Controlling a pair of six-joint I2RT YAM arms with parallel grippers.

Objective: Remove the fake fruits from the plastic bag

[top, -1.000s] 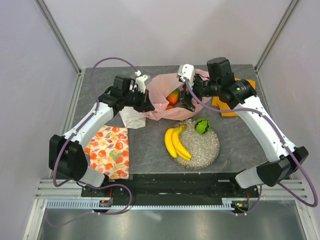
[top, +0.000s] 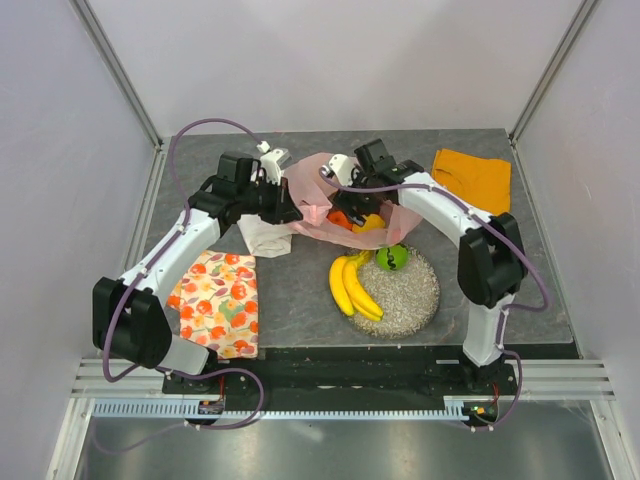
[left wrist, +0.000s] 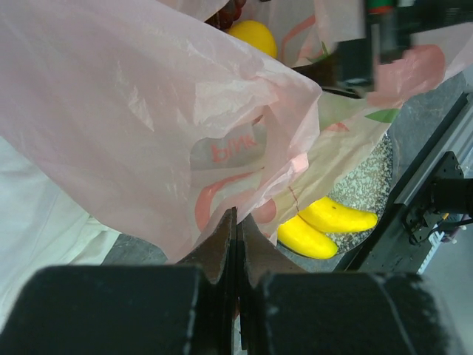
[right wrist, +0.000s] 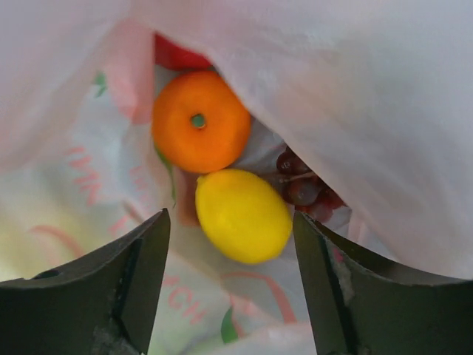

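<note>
The pink plastic bag [top: 310, 178] lies open at the back of the table, its mouth facing up. My left gripper is shut on the thin edge of the bag and keeps that side raised. Inside the bag, my right gripper has its fingers [right wrist: 157, 240] apart around a yellow fruit [right wrist: 244, 216], not closed on it. An orange [right wrist: 201, 122] touches this fruit, with dark red grapes [right wrist: 303, 186] beside them. Something red [right wrist: 177, 53] shows behind the orange. Folds of the bag hide whatever else lies inside.
On a round speckled plate [top: 408, 305] in front of the bag sit yellow bananas [top: 350, 283] and a green watermelon [top: 392, 257]. An orange cloth [top: 472, 183] lies at the back right, a patterned cloth [top: 220, 310] at the front left and a white cloth [top: 262, 235] beneath my left arm.
My right gripper has come down from above the bag's right side into the bag. The left gripper has barely shifted.
</note>
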